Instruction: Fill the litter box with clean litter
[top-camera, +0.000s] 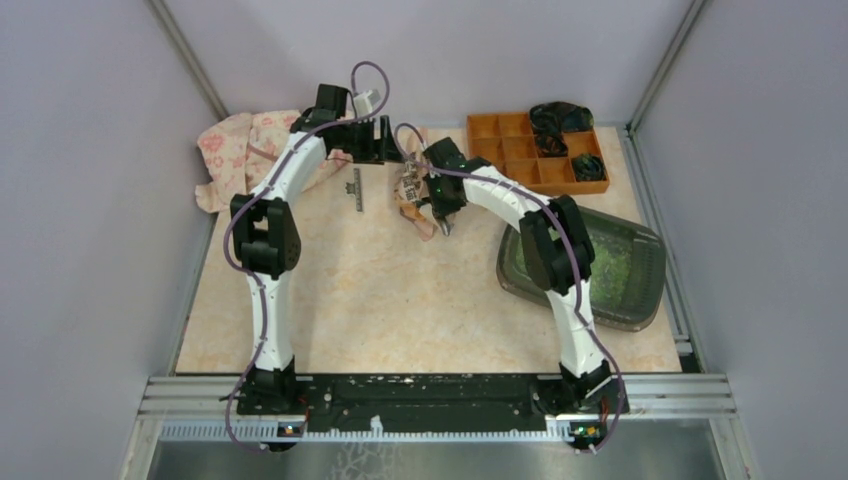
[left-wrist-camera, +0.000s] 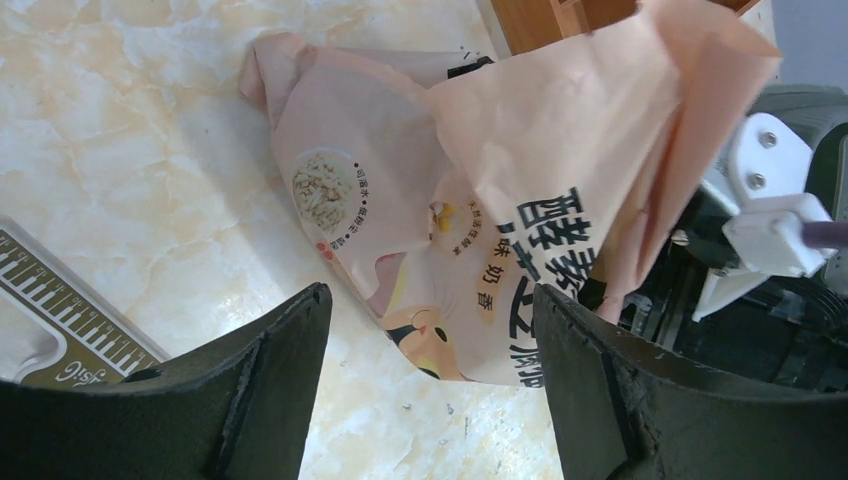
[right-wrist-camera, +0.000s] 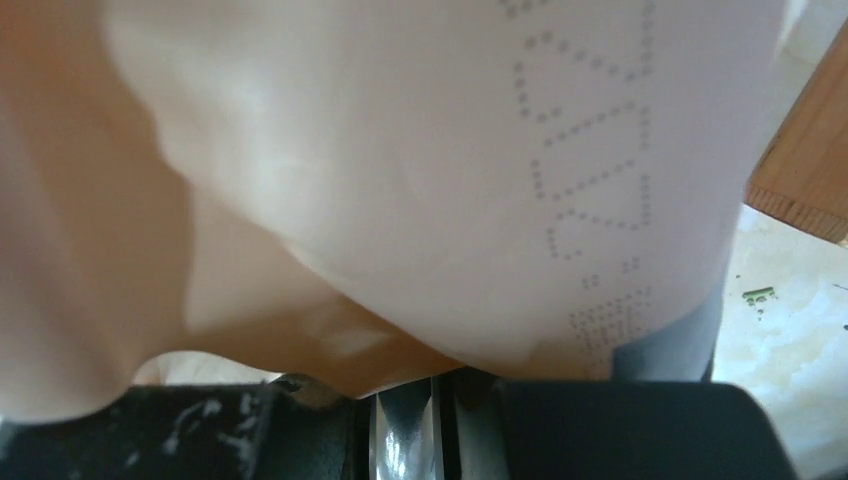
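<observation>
The pink litter bag (left-wrist-camera: 360, 200) lies crumpled at the back middle of the table, its top edge raised. My left gripper hangs above and left of it, open, nothing between its fingers. My right gripper is at the bag's right side, the paper filling much of the right wrist view; a shiny metal piece shows between its fingers, and whether it grips that or the bag I cannot tell. The green litter box (top-camera: 630, 270) sits at the right, partly under my right arm.
A wooden compartment box (top-camera: 500, 135) with black bundles stands at the back right. A floral cloth (top-camera: 240, 160) lies at the back left, and a metal ruler-like piece (top-camera: 358, 190) beside it. The front middle of the table is clear.
</observation>
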